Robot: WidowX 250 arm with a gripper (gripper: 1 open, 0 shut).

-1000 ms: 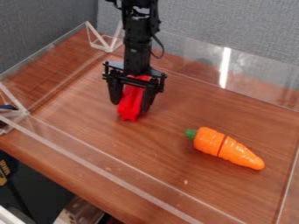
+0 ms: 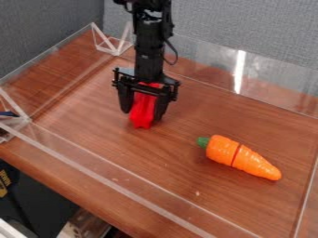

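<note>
My black gripper (image 2: 147, 91) reaches down from the top of the view onto a red object (image 2: 144, 112) standing on the wooden table (image 2: 149, 177), its fingers around the object's upper part. Whether they are closed tight on it is hard to tell, and the red object is partly hidden behind them. An orange toy carrot (image 2: 239, 158) with a green top lies on the table to the right, apart from the gripper.
Clear barriers (image 2: 276, 79) run along the table's edges, with white brackets at the back left and left. The table's front and middle are mostly bare wood.
Compared with a second ago, the gripper has shifted slightly down in the view and the red object looks less exposed below it. The carrot has not moved.
</note>
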